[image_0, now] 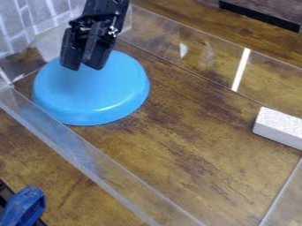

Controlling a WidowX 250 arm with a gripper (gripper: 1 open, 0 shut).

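Observation:
My black gripper [85, 55] hangs at the top left over a blue round dome-shaped object [91, 97], an upturned bowl or lid by its look, which sits on the wooden floor. The fingertips point down near the object's back part; whether they touch it, and whether they are open or shut on anything, I cannot tell.
A white block [281, 125] lies at the right. A blue item [21, 205] sits at the bottom left corner. Clear plastic walls border the wooden area [189, 132], which is bare in the middle. A white tiled wall stands at the back left.

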